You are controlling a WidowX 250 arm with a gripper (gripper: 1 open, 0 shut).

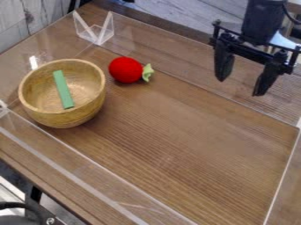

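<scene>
My black gripper (252, 60) hangs over the upper right of the wooden table, its fingers spread apart with nothing visible between them. Left of it, at a distance, a red round object (125, 68) with a small green piece beside it lies on the table. A wooden bowl (84, 114) at the left holds a green bar (63, 90).
A clear plastic holder (91, 28) stands at the back left. The middle and front of the wooden table (177, 163) are bare.
</scene>
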